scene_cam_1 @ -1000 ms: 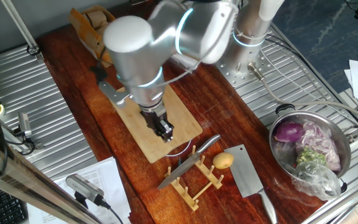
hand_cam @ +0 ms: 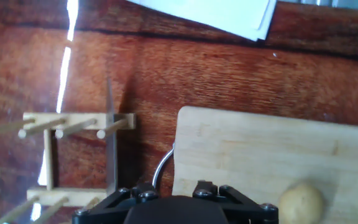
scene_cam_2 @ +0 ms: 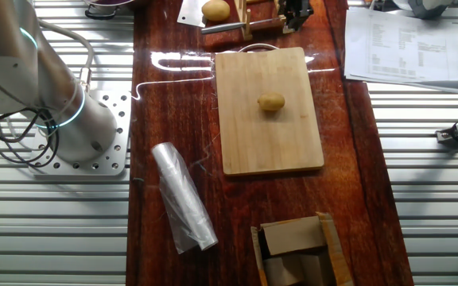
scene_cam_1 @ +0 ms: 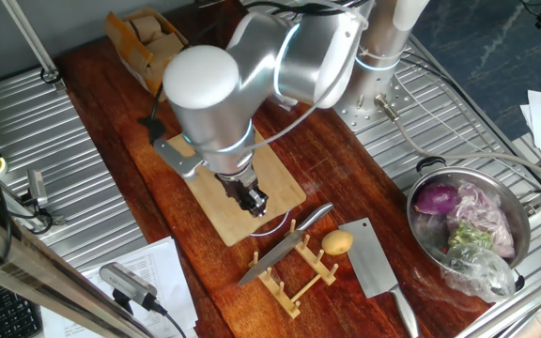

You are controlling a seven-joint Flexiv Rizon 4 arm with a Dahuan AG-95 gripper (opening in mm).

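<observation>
My gripper hangs over the end of the wooden cutting board nearest the rack, pointing down. In the wrist view its black fingers show only at the bottom edge, and whether they stand apart or together is unclear. A potato lies on the board, away from the gripper; the arm hides it in exterior view 1. A second potato sits beside the wooden rack. A knife rests across that rack. Next to it lies a cleaver on the table.
A steel pot with a purple onion and bagged vegetables stands on the right. An open cardboard box and a roll of clear plastic lie near the board. Papers overlap the table edge.
The arm has shifted slightly to the right in exterior view 1, with the gripper moving a little way over the board. The board, rack, knife and nearby potato have stayed put.
</observation>
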